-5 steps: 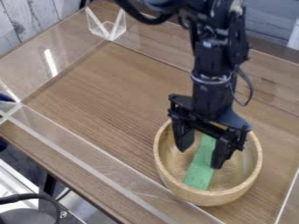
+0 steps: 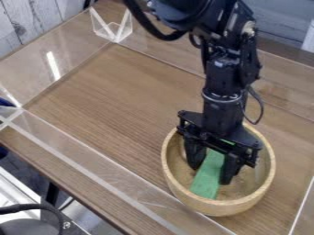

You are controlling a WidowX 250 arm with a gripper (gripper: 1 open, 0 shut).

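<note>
My black gripper (image 2: 218, 147) reaches down from the top into a round tan bowl (image 2: 258, 188) at the lower right. It is shut on a green object (image 2: 208, 176) lying in the bowl, its fingers around the upper part of it and partly hiding it.
The wooden table (image 2: 105, 92) is bare to the left and behind. A clear acrylic piece (image 2: 110, 26) stands at the back left. Clear strips run along the table's left and front edges, and a black cable lies at the lower left.
My gripper has come down into the bowl, and its fingers have drawn closer together around the green object.
</note>
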